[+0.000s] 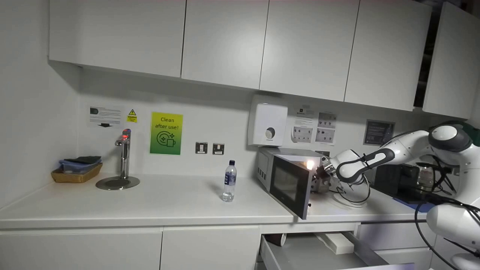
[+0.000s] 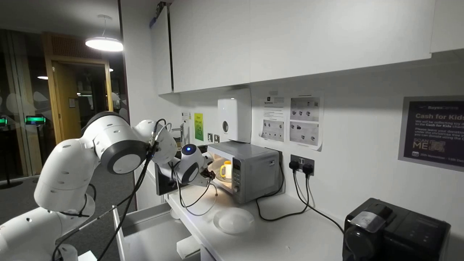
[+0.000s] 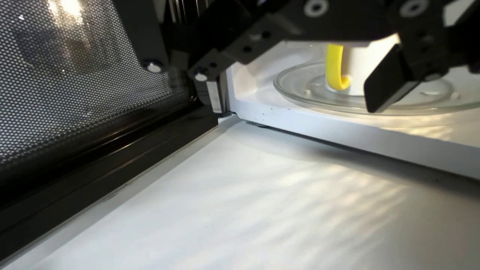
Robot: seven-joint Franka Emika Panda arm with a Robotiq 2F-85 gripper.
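Observation:
A white mug with a yellow handle [image 2: 226,169] stands on the glass turntable [image 3: 288,83] inside the lit microwave [image 2: 260,174]. The microwave door [image 1: 288,185] is swung wide. At the mouth of the oven is my gripper [image 2: 210,174], its fingers spread with nothing between them. In the wrist view the gripper has one finger [image 3: 215,95] near the door hinge and the other finger [image 3: 389,81] in front of the mug, overlapping it in the picture. Whether that finger touches the mug cannot be told. The mug's upper part is hidden behind the gripper there.
An open drawer [image 1: 306,258] juts out below the counter, with a white box [image 1: 338,243] in it. A white plate [image 2: 233,220] lies beside the microwave, and a water bottle [image 1: 229,182] stands beyond the door. Left of the bottle the counter is largely clear.

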